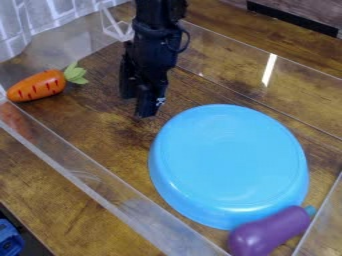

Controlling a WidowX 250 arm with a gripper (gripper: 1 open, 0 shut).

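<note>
The black gripper (pixel 142 92) hangs low over the wooden floor near the top centre, its fingers too dark to read. An orange toy carrot (pixel 43 86) with green leaves lies to its left, apart from it. A large light blue disc, like an upturned plate (pixel 227 160), fills the lower right. A purple toy eggplant (pixel 269 231) lies at the disc's lower right edge.
Clear plastic walls run along the left, front and right of the wooden area. A blue object (pixel 8 239) shows at the bottom left corner. Bare wood lies left of the disc and at the upper right.
</note>
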